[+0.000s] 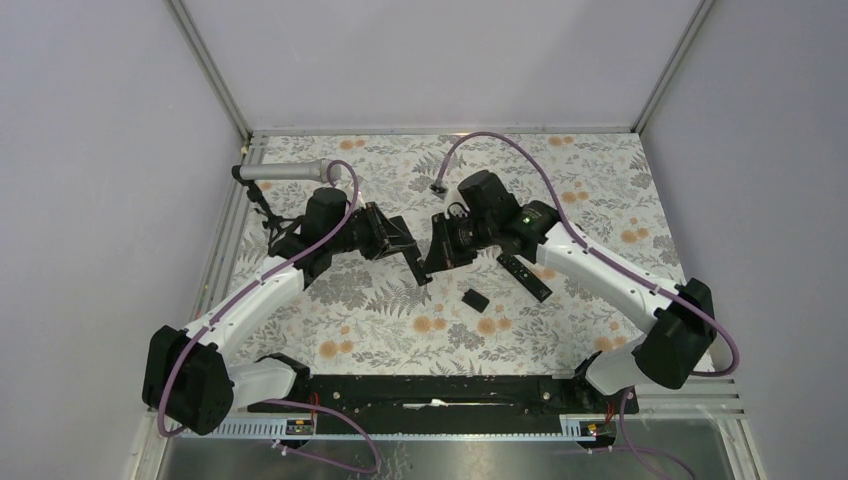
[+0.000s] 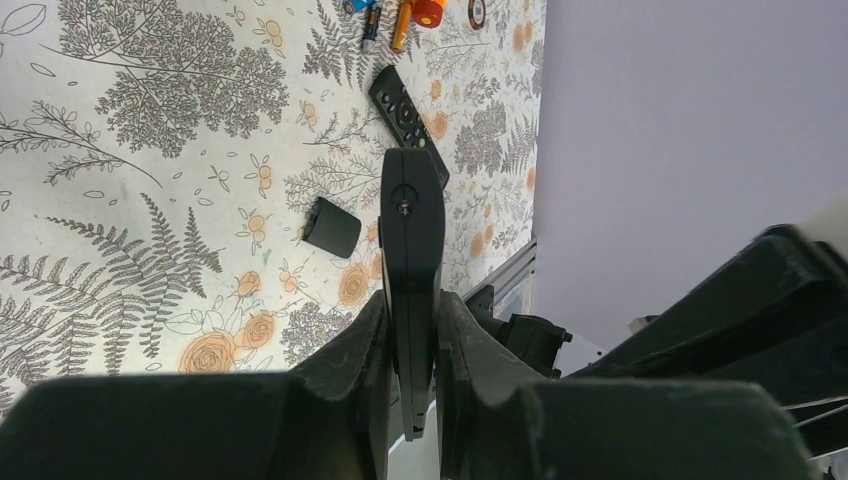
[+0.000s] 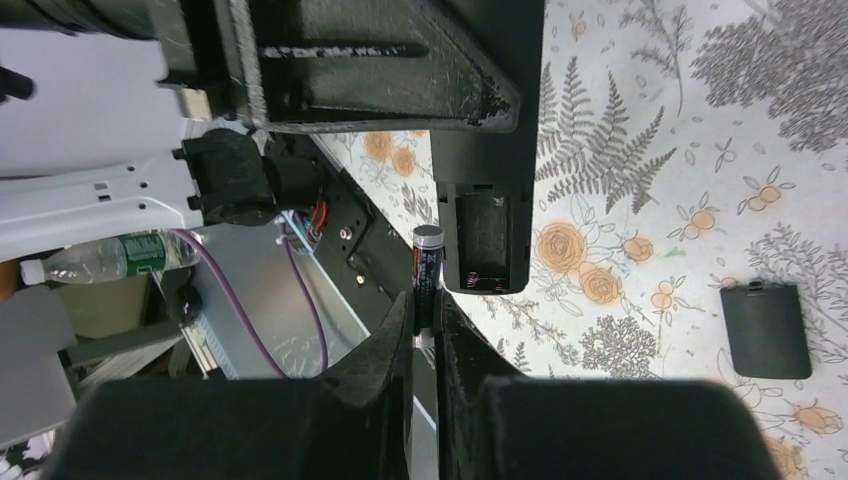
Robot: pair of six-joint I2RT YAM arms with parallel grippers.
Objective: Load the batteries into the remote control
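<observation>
My left gripper (image 1: 395, 240) is shut on a black remote (image 2: 411, 230), held raised over the floral mat. In the right wrist view its open battery compartment (image 3: 483, 238) faces me, with springs visible at the near end. My right gripper is shut on a battery (image 3: 427, 265), held just beside the compartment. The detached cover (image 3: 765, 330) lies on the mat, also seen from above (image 1: 475, 300).
A second remote (image 1: 524, 277) lies right of the cover. In the left wrist view, batteries and other small coloured things (image 2: 403, 25) lie at the far side. The mat's front part is clear.
</observation>
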